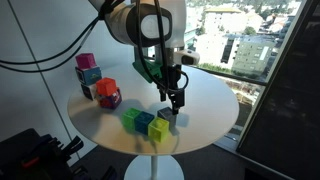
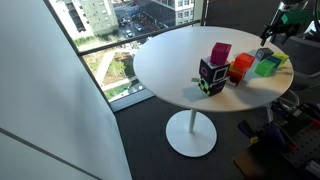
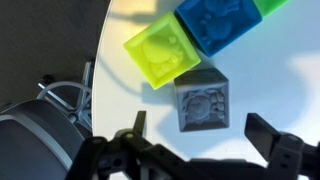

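A small grey cube (image 3: 203, 106) lies on the white table with a patterned top face, in the middle of the wrist view. My gripper is open above it. One finger stands left of the cube and one to its right, both apart from it, with clear gaps. The same grey cube (image 1: 166, 115) shows under my gripper (image 1: 174, 104) in exterior view 1. A yellow cube (image 3: 161, 50) sits close beside the grey one, followed by a blue cube (image 3: 218, 20) and the edge of a green one (image 3: 268, 5).
A red block (image 1: 107, 88) and a stack of dark and pink cubes (image 1: 88, 70) stand on the table's far left in exterior view 1. The white table (image 1: 215, 105) is bare to the right of the grey cube. Its edge runs near the yellow cube.
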